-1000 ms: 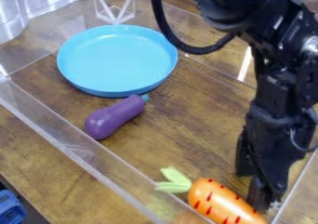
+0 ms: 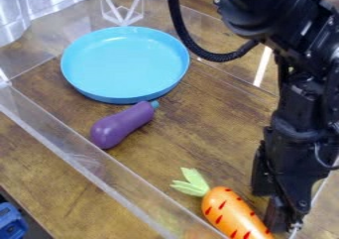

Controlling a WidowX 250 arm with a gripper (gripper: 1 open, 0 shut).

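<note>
A toy orange carrot (image 2: 233,214) with pale green leaves lies on the wooden surface at the bottom middle. My black gripper (image 2: 281,211) is low on the right, right beside the carrot; its fingers are dark and partly out of frame, so I cannot tell whether they are open or shut. A purple toy eggplant (image 2: 117,127) lies at the left middle. A light blue plate (image 2: 123,62) sits at the back left.
Clear plastic walls (image 2: 66,141) border the wooden area (image 2: 199,124), whose middle is free. A blue object (image 2: 7,221) is at the lower left edge, outside the wall. White fabric (image 2: 27,10) is at the top left.
Compared with a second ago, the arm and gripper have shifted slightly, and the carrot has moved a little. The eggplant and plate are unchanged.
</note>
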